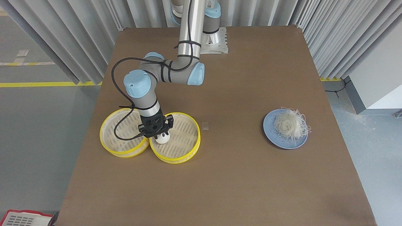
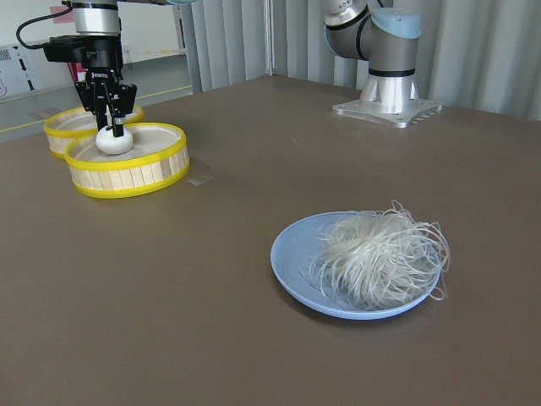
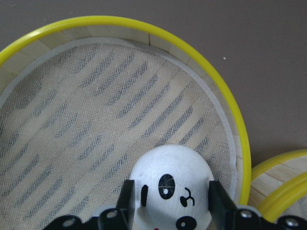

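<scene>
A white ball with a panda-like face (image 1: 162, 139) sits in the right-hand yellow-rimmed steamer basket (image 1: 173, 158) in the front view, low inside it near its left side. My gripper is directly over the ball, its two black fingers on either side of it, shut on it as seen in the wrist view; the left view shows the fingertips at the ball (image 2: 114, 145). A second yellow-rimmed basket (image 1: 124, 152) stands touching the first on the left.
A blue plate (image 1: 277, 139) heaped with pale noodle-like strands (image 1: 292, 125) lies on the table's right part. My arm's base (image 2: 389, 101) stands at the back. The middle and front of the table (image 1: 233, 180) are clear.
</scene>
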